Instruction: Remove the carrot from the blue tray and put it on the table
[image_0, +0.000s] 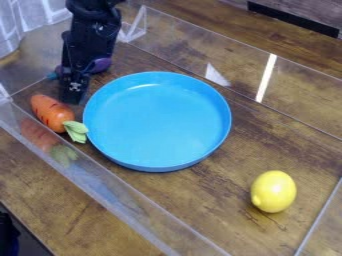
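An orange carrot (52, 113) with a pale green leafy end lies on the wooden table, left of the round blue tray (158, 120). Its leaves come right up to the tray's left rim; whether they touch it cannot be made out. The tray is empty. My black gripper (75, 92) points down just beyond the carrot's upper end, off to the tray's left, apart from the carrot. Its dark fingers blend together, so their spacing is unclear.
A purple eggplant (100, 66) is mostly hidden behind the gripper. Toward the lower right sits a yellow lemon (273, 191). A clear wall (127, 197) runs along the near left side. Bare table shows right of the tray.
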